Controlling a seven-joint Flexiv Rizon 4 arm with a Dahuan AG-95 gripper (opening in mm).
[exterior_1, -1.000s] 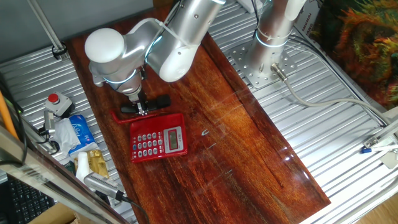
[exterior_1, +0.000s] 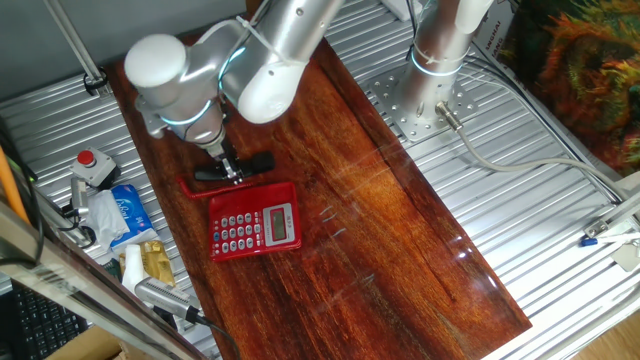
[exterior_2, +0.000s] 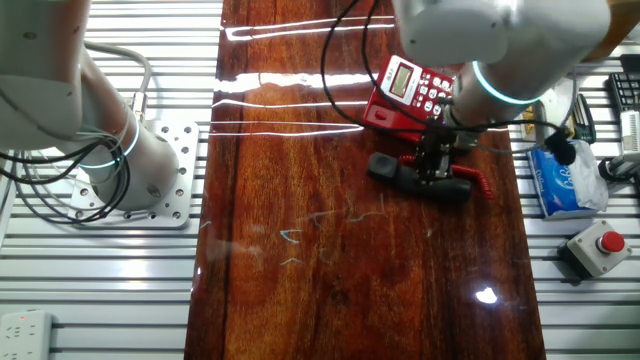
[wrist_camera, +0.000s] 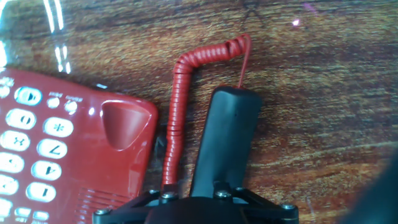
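The black handset (exterior_1: 262, 162) lies along the edge of the red telephone (exterior_1: 225, 232), apart from its cradle. In the wrist view the handset (wrist_camera: 229, 134) runs from the centre down behind my gripper's dark base, with the coiled red cord (wrist_camera: 178, 102) between it and the phone body. My gripper (exterior_1: 236, 180) points down at the handset's middle. Its fingertips meet the handset in exterior view 2, where the black handset (exterior_2: 396, 172) sticks out on both sides of the gripper (exterior_2: 432, 178). The finger gap is hidden, so whether they grip it does not show.
Left of the wooden board stand a red-buttoned switch box (exterior_1: 95, 168), a blue-and-white tissue pack (exterior_1: 131, 215) and a grey device (exterior_1: 165, 298) with a cable. The board's right and front parts (exterior_1: 400, 270) are clear. The arm's base (exterior_1: 425, 105) stands on the slatted metal table.
My forearm and wrist have swung a little left and up in exterior view 1, tilting the gripper. The fingertips stay at the handset's middle. Phone and handset show no clear movement.
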